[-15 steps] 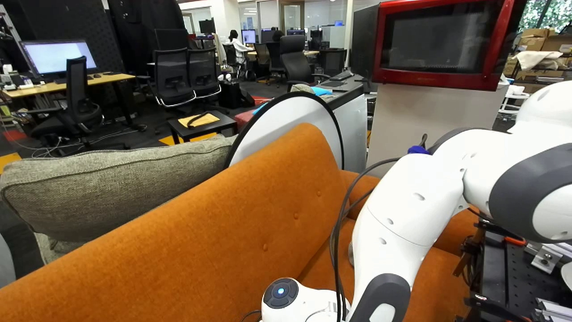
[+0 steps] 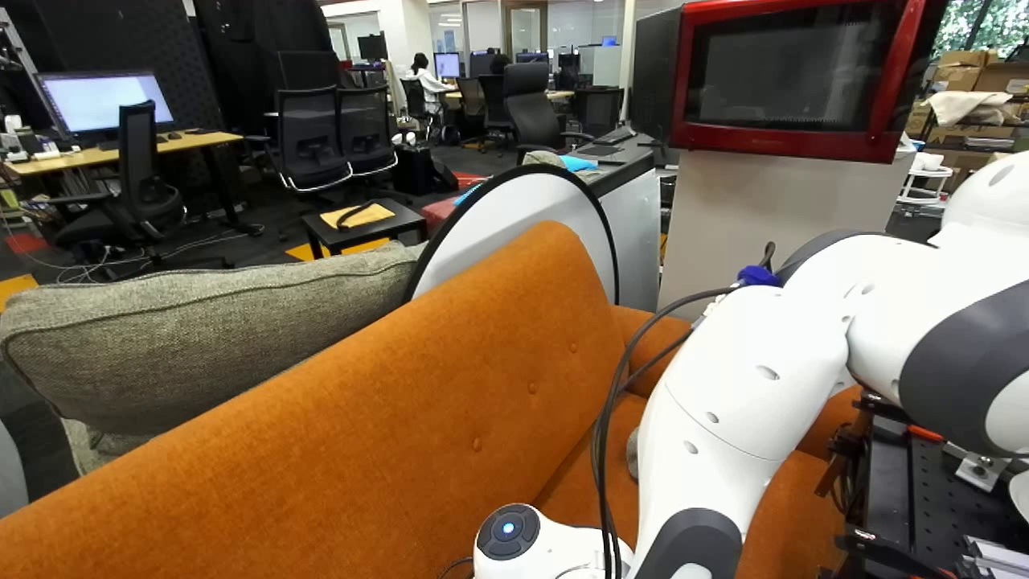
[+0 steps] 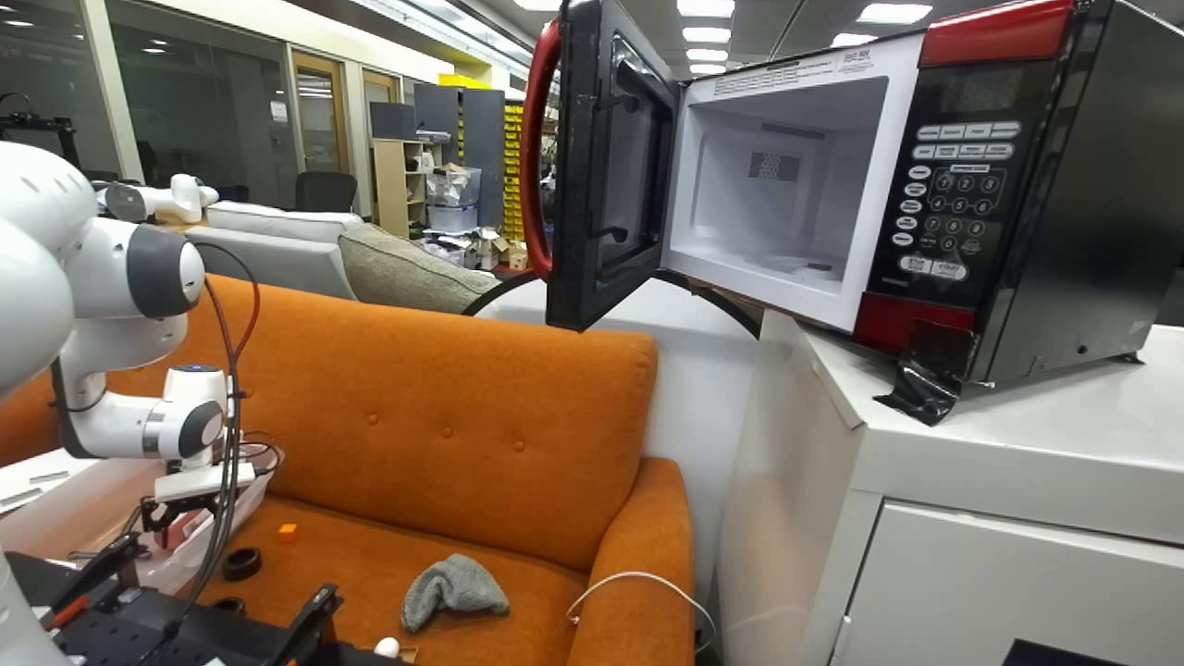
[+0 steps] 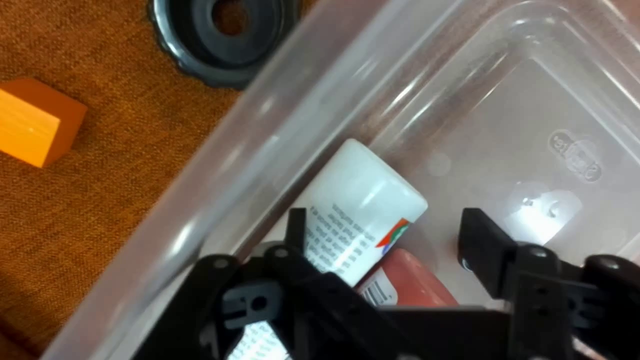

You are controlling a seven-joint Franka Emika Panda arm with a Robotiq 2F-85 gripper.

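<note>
In the wrist view my gripper is open over a clear plastic bin (image 4: 480, 78), its two dark fingers well apart. A white bottle (image 4: 360, 204) with printed text lies on its side along the bin's wall, partly under the left finger. Beside it is a red bottle (image 4: 417, 279) with a barcode label; the gripper body covers its lower part. Whether either finger touches a bottle I cannot tell. From the second exterior view, the gripper (image 3: 178, 527) points down into the bin, and something red shows below it. The first exterior view leaves the gripper out of frame.
Outside the bin, an orange block (image 4: 39, 123) and a black ring (image 4: 231, 39) lie on the orange sofa (image 3: 444, 388). Farther along is a grey cloth (image 3: 455, 588). A microwave (image 3: 777, 189) with its door open stands on a white cabinet. Bare bin floor shows at the right.
The arm has shifted slightly in the first exterior view: its upper joints sit a little farther right and lower, and the wrist end moved slightly down and right.
</note>
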